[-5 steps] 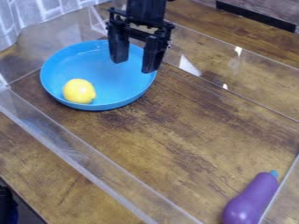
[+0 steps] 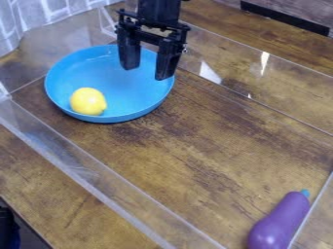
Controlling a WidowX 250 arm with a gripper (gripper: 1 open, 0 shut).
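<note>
A black gripper (image 2: 148,60) hangs over the back half of a blue bowl (image 2: 140,97), its two fingers spread apart on either side with nothing visible between them. A yellow object (image 2: 89,101), round in shape, lies in the left part of the bowl, to the front left of the gripper. A purple eggplant-like object (image 2: 279,222) lies at the lower right of the view, well away from the gripper.
The bowl stands on a wooden surface (image 2: 196,156) with clear or taped strips along the left and right. The middle and right of the surface are largely free.
The gripper has shifted very slightly; the bowl and both objects look unmoved.
</note>
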